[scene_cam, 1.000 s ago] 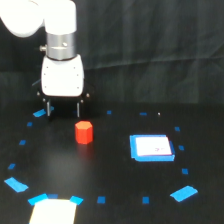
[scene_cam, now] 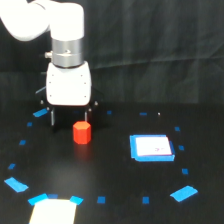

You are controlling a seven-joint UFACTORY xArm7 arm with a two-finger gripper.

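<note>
A small red block (scene_cam: 82,133) sits on the black table, left of the middle. My gripper (scene_cam: 70,116) points down close above and behind the block in the picture. Its dark fingers are spread apart, and nothing shows between them. The right finger (scene_cam: 87,115) appears directly over the block's top edge; whether it touches, I cannot tell.
A blue square with a white centre (scene_cam: 152,147) lies to the right. At the lower left edge is a pale yellow square (scene_cam: 53,212). Blue tape marks dot the table, and its middle stretch is clear.
My gripper has come down a little and shifted slightly right, nearer to the red block. The block and the squares look unmoved.
</note>
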